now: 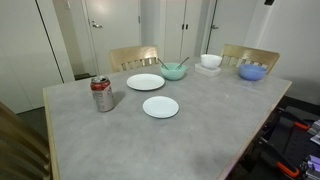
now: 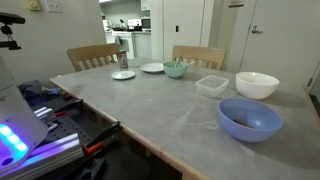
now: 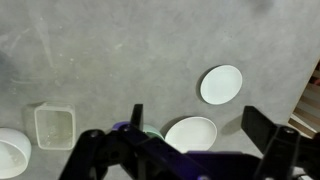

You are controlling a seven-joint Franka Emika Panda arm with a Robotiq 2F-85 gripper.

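My gripper stands open high above the table, its dark fingers wide apart with no object held between them. Below it in the wrist view lie two white plates, a near one (image 3: 221, 84) and a farther one (image 3: 192, 134). A green bowl (image 1: 174, 72) with utensils sticking out is at the table's far side; in the wrist view the gripper mostly hides it. A red and silver can (image 1: 102, 95) stands upright left of the plates. The blue bowl (image 2: 249, 120) has something dark inside that is too small to identify.
A clear rectangular container (image 2: 212, 87) and a white bowl (image 2: 256, 84) stand near the blue bowl. Chairs (image 2: 199, 60) line the far side. The middle and near part of the grey table (image 1: 190, 130) are clear.
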